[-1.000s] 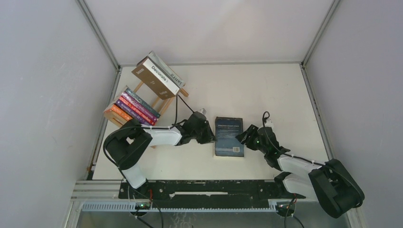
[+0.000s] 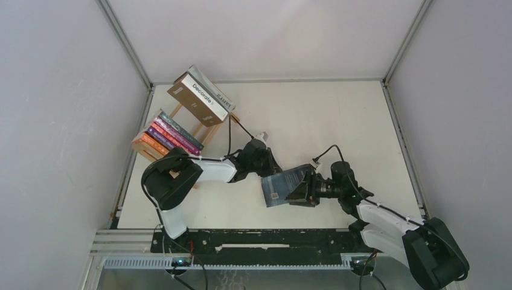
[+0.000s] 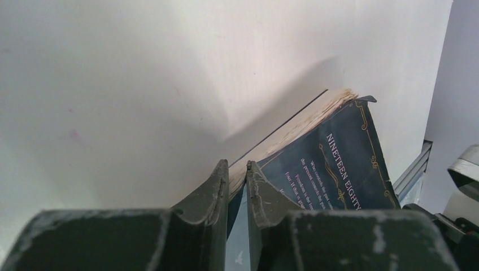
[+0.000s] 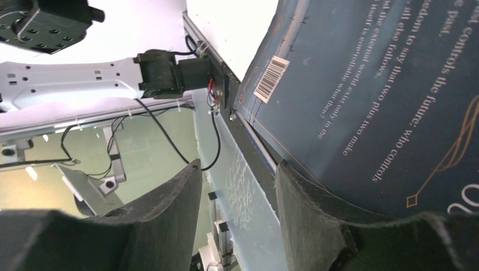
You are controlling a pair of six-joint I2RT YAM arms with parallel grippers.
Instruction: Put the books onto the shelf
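Note:
A dark blue book [image 2: 279,187] lettered NINETEEN EIGHTY lies at an angle on the table between my grippers, partly hidden by them in the top view. My left gripper has its fingertips close together at the book's page edge; whether anything is pinched between them is unclear. My right gripper stands open, one finger against or very near the book's lower edge; its cover with barcode [image 4: 272,78] fills much of the right wrist view.
At the back left, a wooden rack [image 2: 211,133] holds several coloured books [image 2: 169,134] and thicker volumes [image 2: 199,96] including one marked Decorate. The table's back right is clear.
The book has turned and shifted left from upright to slanted. My right gripper has moved left over it, and my left gripper has shifted slightly right and up.

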